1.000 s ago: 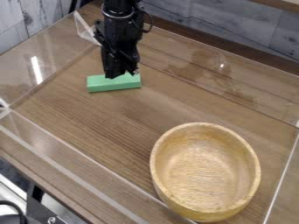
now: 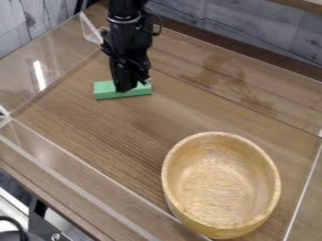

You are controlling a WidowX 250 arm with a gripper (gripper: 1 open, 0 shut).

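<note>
A black robot arm reaches down from the top of the view, its gripper [image 2: 126, 79] low over a flat green block [image 2: 107, 90] on the wooden table [image 2: 113, 151]. The fingertips are at or just above the block's upper side; whether they touch it I cannot tell. The gripper looks shut, with nothing clearly between its fingers.
A large pale tan bowl [image 2: 220, 184] sits at the lower right of the table. Walls line the back and left. The middle and far right of the table are clear, and cables show past the table's lower left edge.
The gripper has moved slightly down toward the green block. The block and bowl look unmoved.
</note>
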